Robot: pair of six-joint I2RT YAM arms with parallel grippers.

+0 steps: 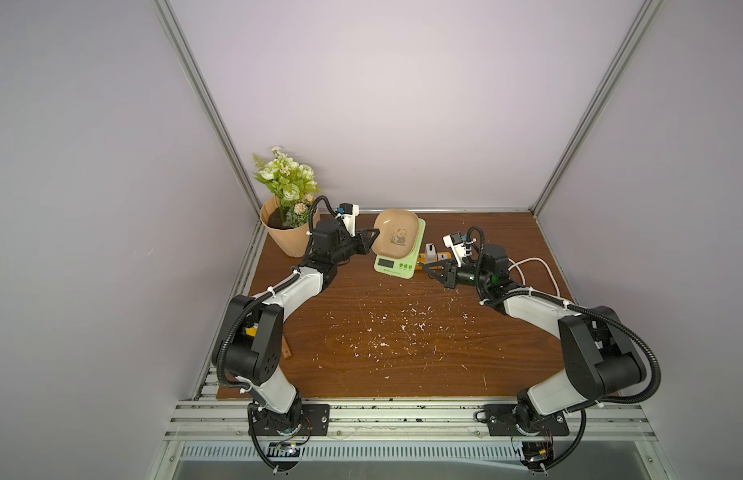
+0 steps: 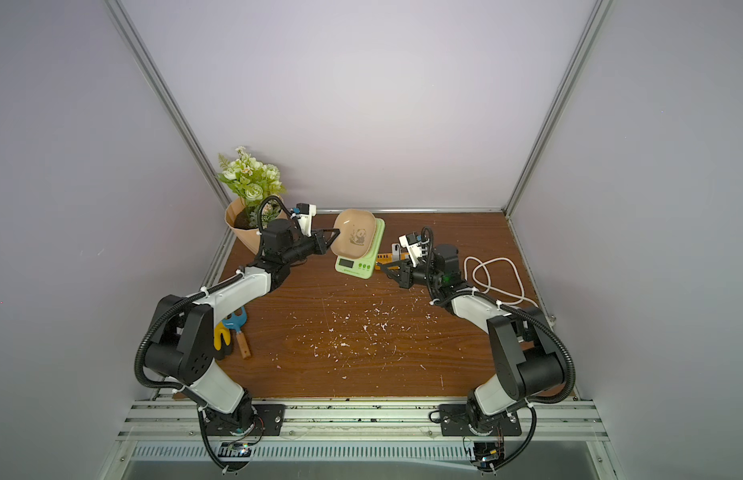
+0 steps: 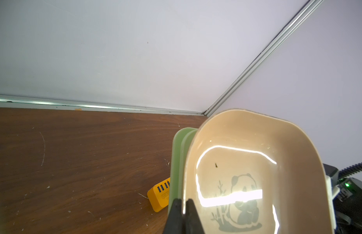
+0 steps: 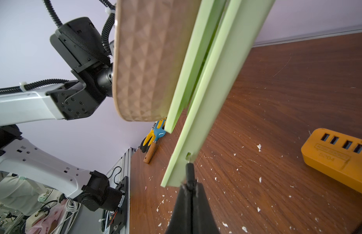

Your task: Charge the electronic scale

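The light-green electronic scale (image 1: 397, 268), its beige panda bowl (image 1: 398, 236) against it, is held tilted above the table. My left gripper is shut on the bowl's rim from the left. In the right wrist view, a small port (image 4: 188, 155) shows in the scale's green edge (image 4: 204, 113). My right gripper is shut on a slim dark piece, seemingly the charging plug (image 4: 190, 170). The plug's tip meets the port in the view; whether it sits inside cannot be made out.
An orange power strip (image 4: 336, 156) lies on the table behind my right gripper. A potted flower plant (image 1: 287, 224) stands back left. White cable (image 2: 499, 276) curls at the right. The front middle is clear apart from white scraps.
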